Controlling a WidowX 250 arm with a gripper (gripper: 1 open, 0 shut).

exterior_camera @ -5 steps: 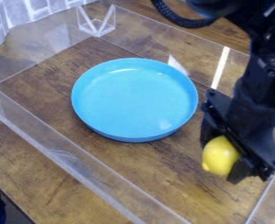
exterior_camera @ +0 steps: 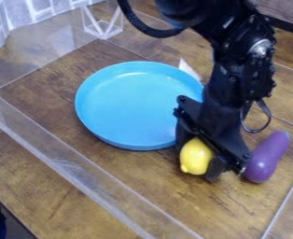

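My black gripper [exterior_camera: 209,142] hangs low over the wooden surface, shut on a yellow object [exterior_camera: 195,157], rounded like a lemon, at the lower right of the blue plate. Its fingers partly hide the object. A purple eggplant-shaped object [exterior_camera: 268,155] lies just right of the gripper. The blue plate [exterior_camera: 127,103] is empty.
Clear plastic walls [exterior_camera: 62,168] edge the wooden work surface [exterior_camera: 112,191] along the left and bottom. The left and front of the surface are clear. A small white piece shows behind the arm by the plate's upper right.
The arm has moved left toward the plate, carrying the yellow object, uncovering the purple object on the right. The yellow object is now closer to the plate's edge.
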